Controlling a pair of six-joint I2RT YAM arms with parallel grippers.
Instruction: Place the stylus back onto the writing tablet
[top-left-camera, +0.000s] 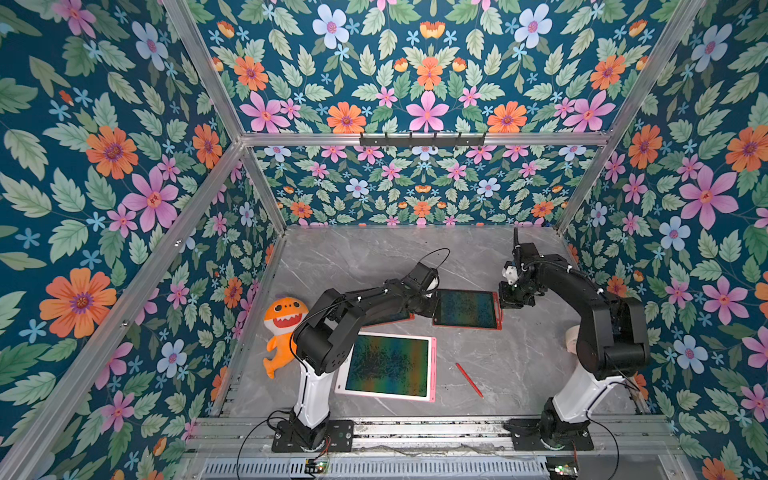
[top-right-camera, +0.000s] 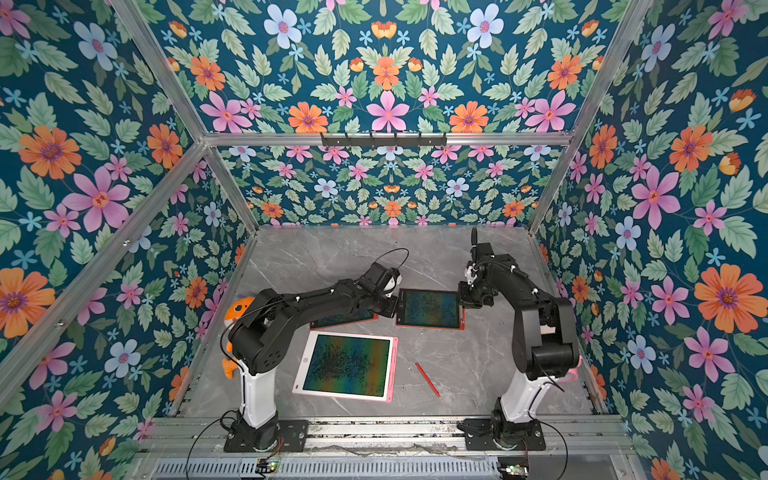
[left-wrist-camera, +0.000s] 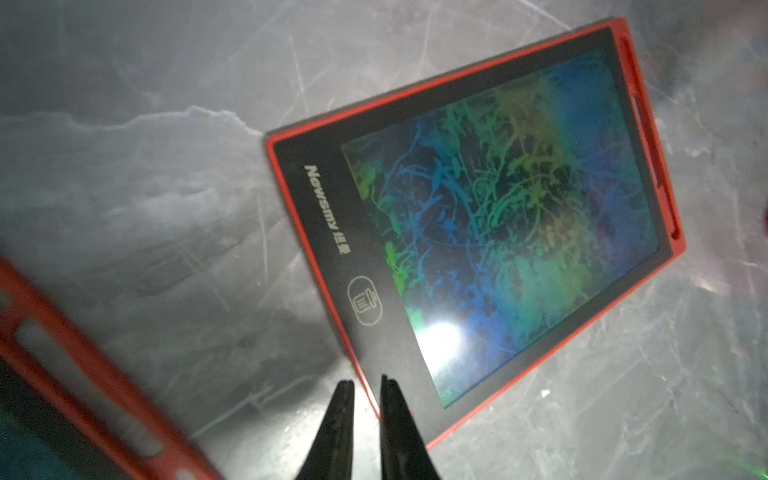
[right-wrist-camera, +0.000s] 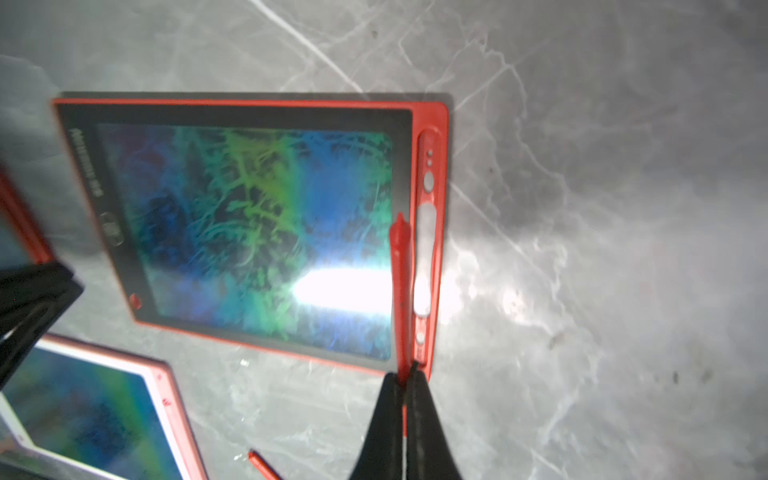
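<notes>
A red-framed writing tablet (top-left-camera: 466, 308) lies mid-table, its stylus holder along its right side. My right gripper is shut on a red stylus (right-wrist-camera: 401, 272), held over that holder. My left gripper is part open, with nothing seen between its fingers, above the tablet's left end. A second red-framed tablet (left-wrist-camera: 88, 368) lies to the left, partly under my left arm. A white-and-pink tablet (top-left-camera: 386, 366) lies nearer the front, with another red stylus (top-left-camera: 469, 379) on the table to its right.
An orange shark toy (top-left-camera: 278, 336) lies at the left. A pink object (top-right-camera: 573, 369) is mostly hidden behind my right arm. The back of the table and the front right around the loose stylus are clear.
</notes>
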